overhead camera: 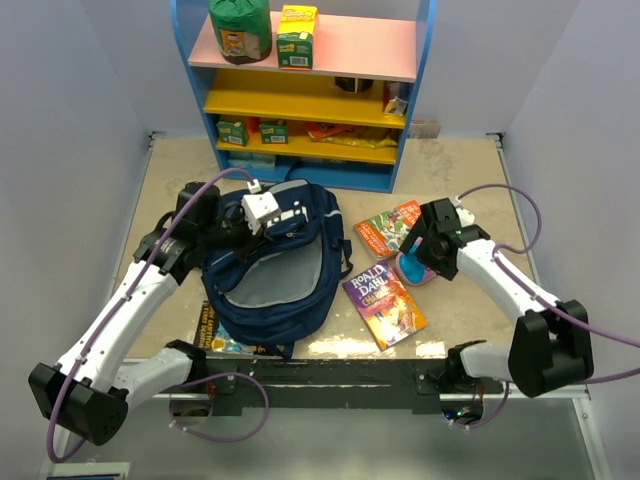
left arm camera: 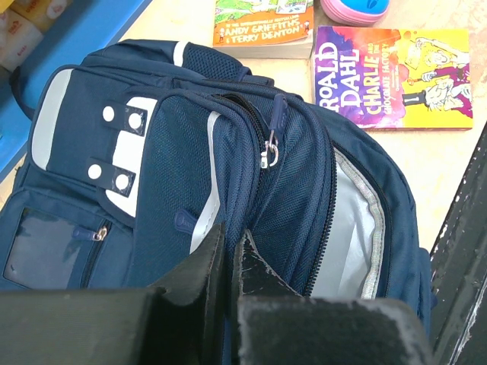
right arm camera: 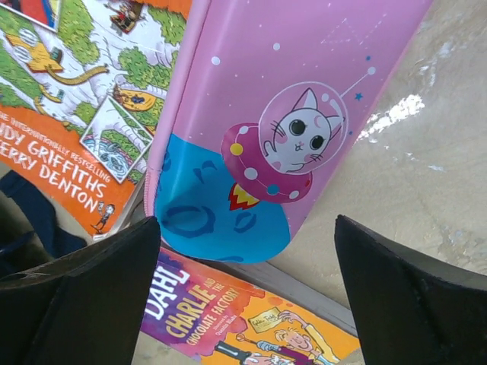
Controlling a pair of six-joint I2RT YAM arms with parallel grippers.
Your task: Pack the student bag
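Observation:
The dark blue student bag (overhead camera: 270, 315) lies with its grey-lined main compartment open. My left gripper is shut on the navy fabric at the bag's upper edge; the pinched part is mostly hidden. Over on the right, a pink pencil case (right arm camera: 221, 72) with a blue end and a cat picture lies flat. My right gripper hangs open above its blue end, one finger to each side, not closed on it. The Roald Dahl book (overhead camera: 385, 303) and the Griffiths and Denton book (overhead camera: 388, 229) lie flat beside the case.
A blue shelf unit with yellow shelves (overhead camera: 290, 103) stands at the back. Another book (overhead camera: 207, 328) lies partly under the bag's lower left. A dark rail (overhead camera: 330, 374) runs along the front edge. Bare floor (overhead camera: 480, 330) is free at the right.

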